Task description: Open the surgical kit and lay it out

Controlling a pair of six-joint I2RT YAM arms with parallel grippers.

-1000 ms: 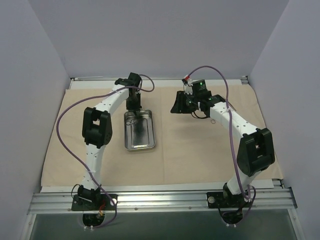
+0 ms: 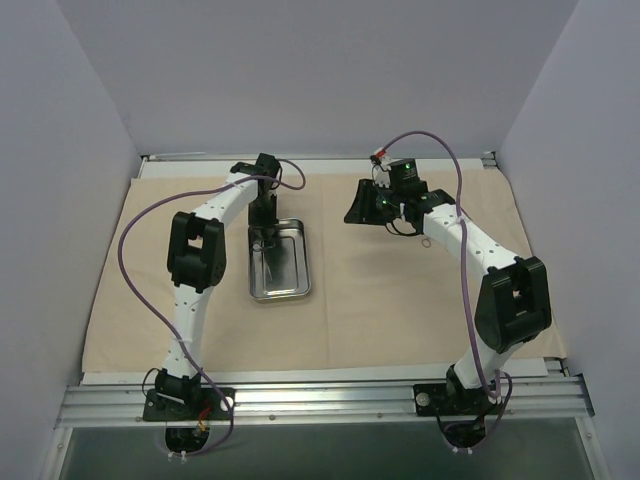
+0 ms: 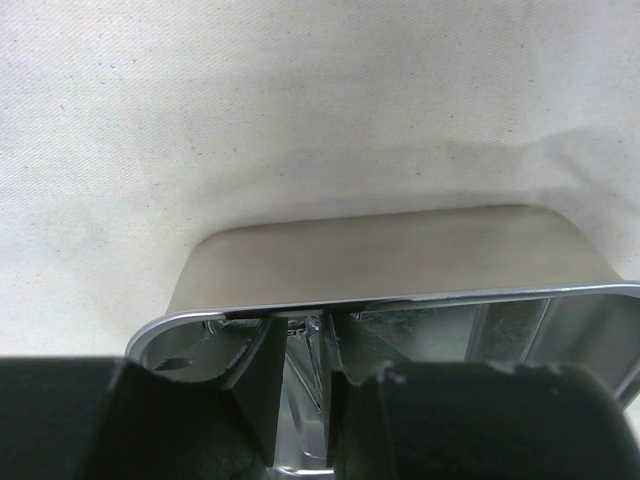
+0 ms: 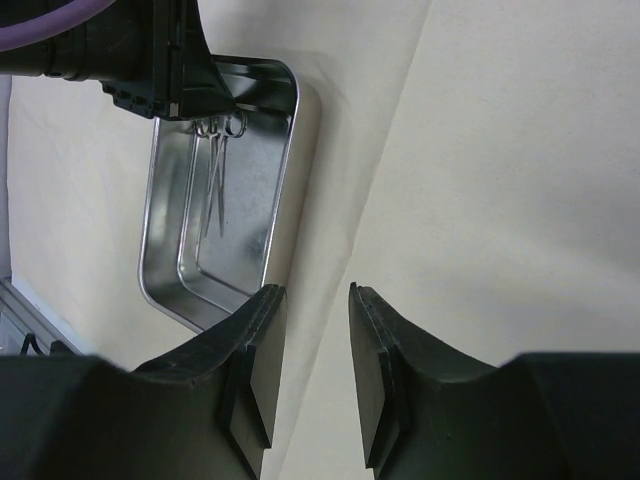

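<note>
A metal tray (image 2: pixel 304 262) lies left of centre on the cloth. Inside it are scissor-like instruments (image 4: pixel 221 185), their ring handles toward the far end and their shafts along the tray. My left gripper points down into the far end of the tray, over the handles. Its fingers stand a narrow gap apart, with part of an instrument showing in and below that gap; no grip on it shows. Right of the tray, my right gripper is partly open above the cloth, with nothing between its fingers.
Beige cloth (image 2: pixel 400 310) covers the table and is bare in front of the right arm. A ring handle (image 2: pixel 426 242) shows beside the right forearm, the rest of that item being hidden. Purple cables (image 2: pixel 125 265) loop along both arms.
Over the last second my left gripper has moved slightly toward the near side, reaching further into the tray. The right gripper has shifted a little. The tray has stayed put.
</note>
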